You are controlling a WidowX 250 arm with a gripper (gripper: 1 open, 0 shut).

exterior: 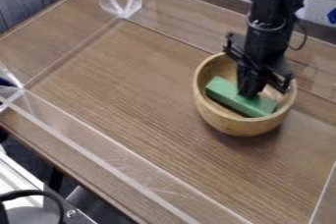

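A wooden bowl (226, 120) stands on the right half of the table, holding a green block (238, 99) that lies tilted along its inside. The black gripper (256, 76) reaches down from the top right over the back of the bowl, its lower part at the block's upper right. The fingertips are dark and partly hidden against the bowl's interior, so whether anything is between them is hard to make out.
The wooden table (112, 90) is largely clear to the left and front of the bowl. A pale translucent object (120, 2) sits at the back left. Black cables and a pale edge are at the lower left.
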